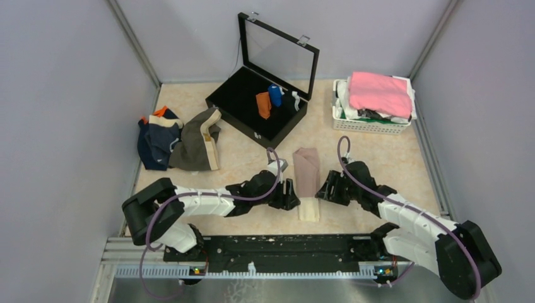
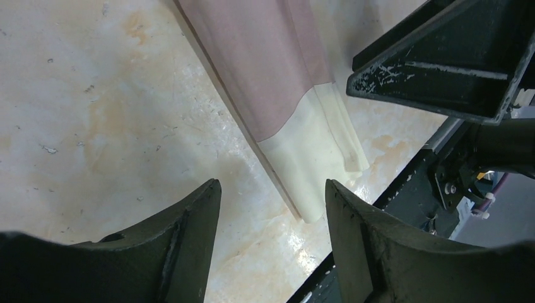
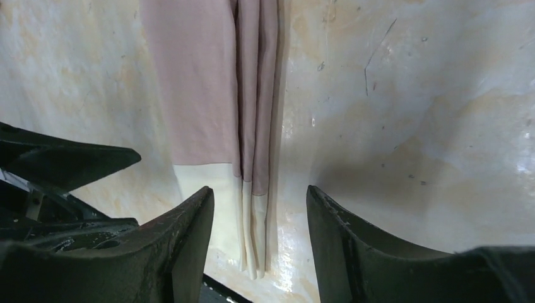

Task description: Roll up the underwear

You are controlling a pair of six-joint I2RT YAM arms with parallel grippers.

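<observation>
The underwear (image 1: 307, 173) lies flat on the table as a long, narrow folded strip, mauve with a cream band at its near end. In the left wrist view the cream band (image 2: 309, 148) runs toward the table's front edge, and in the right wrist view layered folds (image 3: 249, 126) show along one side. My left gripper (image 1: 291, 196) stands open at the strip's left, near the cream band. Across from it, at the right, my right gripper (image 1: 325, 190) is open too. Neither has cloth between its fingers.
Behind stands an open black case (image 1: 235, 98) holding small rolled items, its glass lid raised. A white basket (image 1: 369, 126) of laundry sits at the back right. Folded dark and grey garments (image 1: 197, 145) lie at the left. The table's front edge is close to the cream band.
</observation>
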